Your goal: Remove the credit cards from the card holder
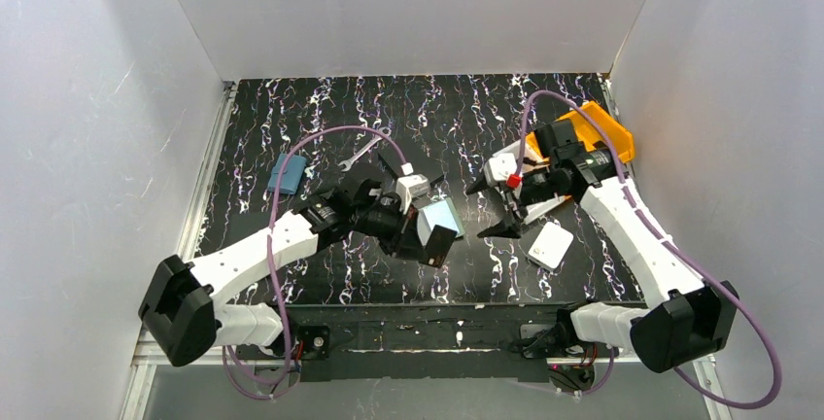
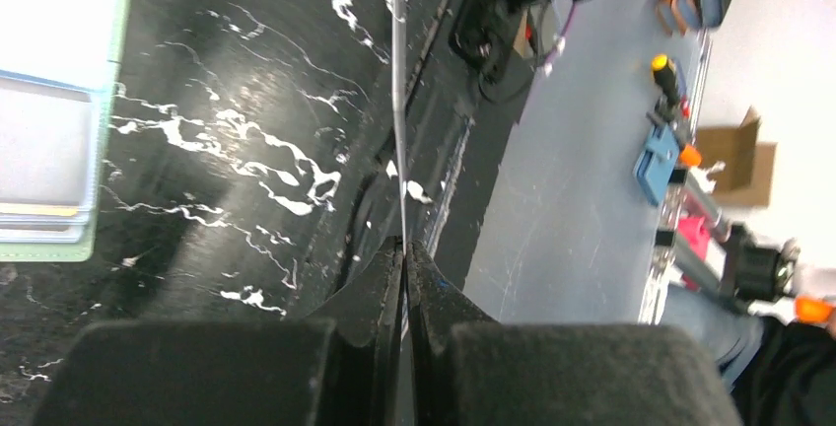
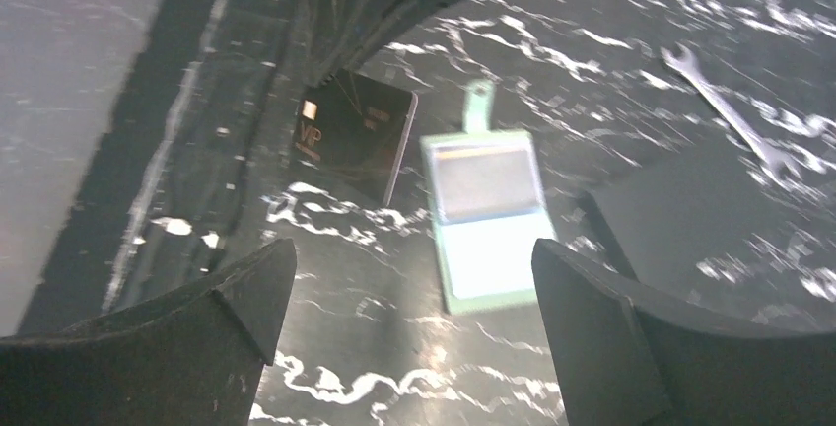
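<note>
A black VIP card is pinched edge-on between my left gripper's fingertips, seen as a thin strip (image 2: 399,91) in the left wrist view; my left gripper is shut on it. A pale green card holder (image 3: 488,258) lies on the table beside it, with cards showing in its clear pockets (image 2: 39,160). My right gripper stands open, its fingers either side of the view towards the holder, with nothing between them.
A wrench (image 1: 364,150), a blue wallet (image 1: 287,173) and a dark flat pad lie behind. A white box (image 1: 550,245) and an orange bin (image 1: 612,133) are at the right. The front centre of the marble table is fairly clear.
</note>
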